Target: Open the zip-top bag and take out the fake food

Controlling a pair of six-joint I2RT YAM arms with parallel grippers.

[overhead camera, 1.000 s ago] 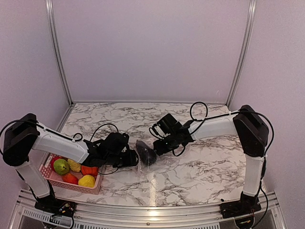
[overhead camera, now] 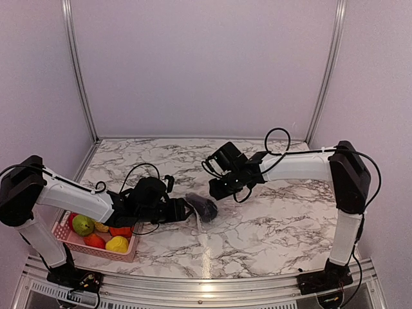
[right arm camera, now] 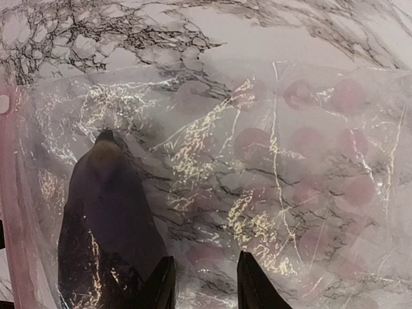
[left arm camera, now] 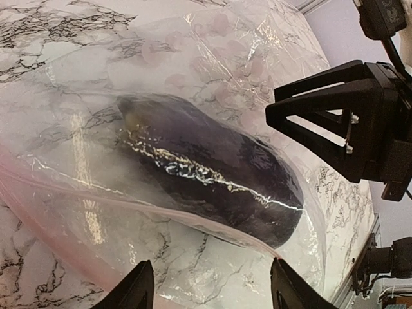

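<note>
A dark purple fake eggplant (overhead camera: pixel 203 207) lies inside a clear zip top bag (right arm camera: pixel 290 193) with pale pink dots. In the left wrist view the bag's pink-edged mouth gapes, and the eggplant (left arm camera: pixel 212 161) lies behind a fold of clear film. My left gripper (overhead camera: pixel 187 209) is at the bag's mouth. Its fingers stand wide apart in the left wrist view, with film between or behind them; whether they touch it I cannot tell. My right gripper is over the bag beside the eggplant, its fingers part open, with bag film and part of the eggplant visible beneath.
A pink basket (overhead camera: pixel 134 248) at the front left holds several fake fruits and vegetables, partly under my left arm. Marble tabletop (overhead camera: pixel 277 238) is clear at the right and front. Walls close off the back and sides.
My right gripper has drawn back a little to the right and away from the front. The left gripper has edged right. The eggplant has shifted slightly right and lies more slanted.
</note>
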